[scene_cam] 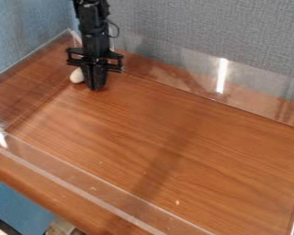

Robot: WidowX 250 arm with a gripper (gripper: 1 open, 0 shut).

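My black gripper (96, 77) is low over the back-left corner of the wooden table (162, 138), its fingers pointing down and close together, shut. A small white object (77, 75) sits just left of and behind the fingers, mostly hidden by the gripper. I see nothing clearly held between the fingertips.
Clear low walls edge the table along the back, left and front. The middle and right of the table are bare. A dark object (3, 228) shows at the bottom-left corner, outside the table.
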